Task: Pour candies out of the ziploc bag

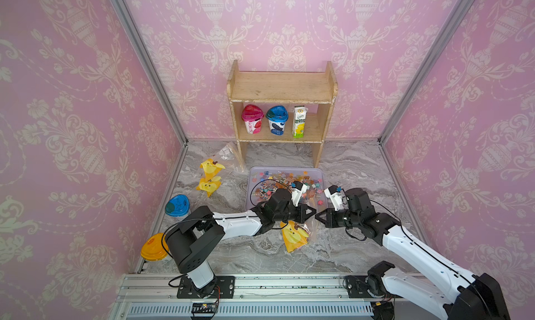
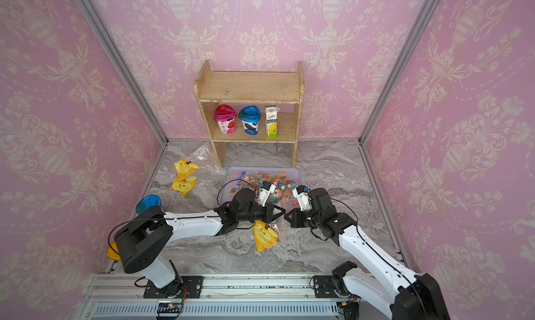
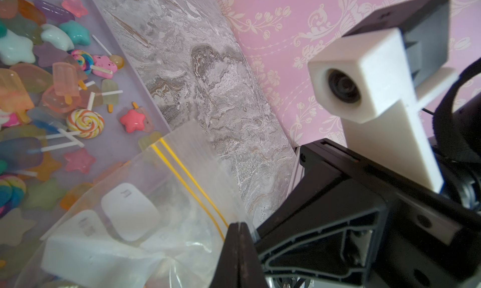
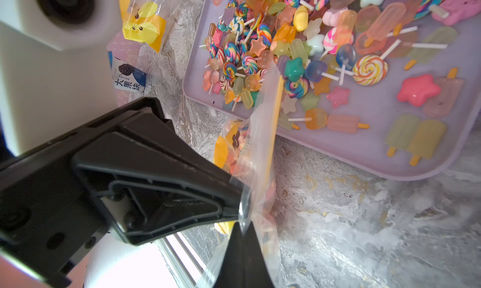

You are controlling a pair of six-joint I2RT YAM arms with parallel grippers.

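Observation:
A clear ziploc bag (image 3: 175, 187) with a yellow zip line hangs between my two grippers, which meet near the front edge of a lilac tray (image 4: 380, 172) of mixed candies. My left gripper is shut on the bag near its zip top. My right gripper is shut on the bag's top edge too. Below them is the bag's yellow printed lower part, with colourful pieces visible near it in the right wrist view.
A wooden shelf (image 1: 281, 83) with cups and a carton stands behind. Yellow packets (image 1: 209, 183) lie left, near a blue lid (image 1: 177, 204) and an orange lid (image 1: 154, 247). The counter's right side is clear.

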